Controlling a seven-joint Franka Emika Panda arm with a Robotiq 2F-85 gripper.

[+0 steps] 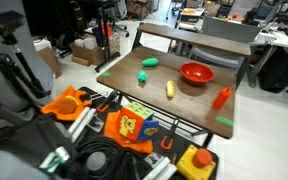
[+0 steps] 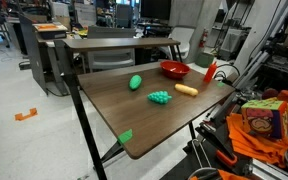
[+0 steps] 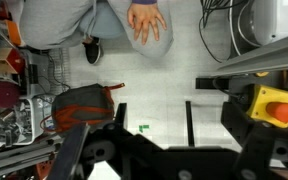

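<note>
On the brown table stands a red bowl, apparently empty. A smooth green item and a bumpy teal item lie left of it. The elongated yellow item is in front of the bowl, and a red upright item is near the right edge. Exterior view 2 also has the bowl, green item and teal item. My gripper looks open in the wrist view, its dark fingers far apart above pale floor with nothing between them.
A person's hand rests on a grey-clad leg at the top of the wrist view. A red-and-black bag lies on the floor. A yellow box with a red button stands near the table's front right. Most of the tabletop is bare.
</note>
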